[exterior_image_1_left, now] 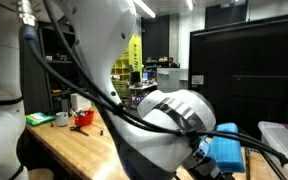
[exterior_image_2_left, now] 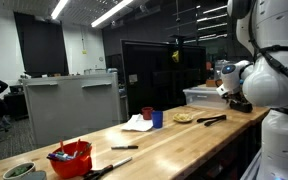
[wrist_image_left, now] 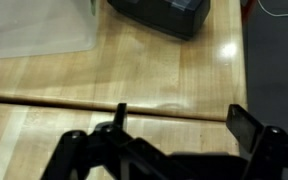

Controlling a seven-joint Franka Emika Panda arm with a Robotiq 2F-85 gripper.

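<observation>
My gripper stands open in the wrist view, its two black fingers wide apart over bare wooden table [wrist_image_left: 174,88]. Nothing is between them. Ahead of the fingers lies a black boxy object [wrist_image_left: 166,10], cut off by the top of the frame. A translucent container [wrist_image_left: 39,35] is at the upper left. In exterior view 1 my white arm [exterior_image_1_left: 164,125] fills the middle, with a blue part [exterior_image_1_left: 225,152] near its lower end; the fingertips cannot be made out there. Exterior view 2 has the arm [exterior_image_2_left: 274,85] at the far right end of the table.
Along the table stand a red basket [exterior_image_2_left: 72,160], a blue cup [exterior_image_2_left: 157,119], a red mug [exterior_image_2_left: 147,112], a white cloth [exterior_image_2_left: 137,123] and a yellowish plate [exterior_image_2_left: 184,118]. A translucent bin [exterior_image_2_left: 206,97] is near the arm. The table's middle front [exterior_image_2_left: 179,150] is clear.
</observation>
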